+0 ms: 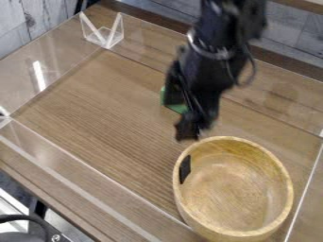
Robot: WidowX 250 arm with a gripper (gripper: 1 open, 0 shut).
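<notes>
The dark robot gripper (190,123) hangs over the middle of the table, blurred, its fingers apart. Behind it, a green block (175,97) is partly hidden. A round tan bowl (246,194) sits at the lower right, with a dark patch on its left rim; its inside looks empty.
The wooden table (94,132) is clear on the left. A clear plastic item (101,30) stands at the back left. A wall borders the back right, and the table's edge runs along the lower left.
</notes>
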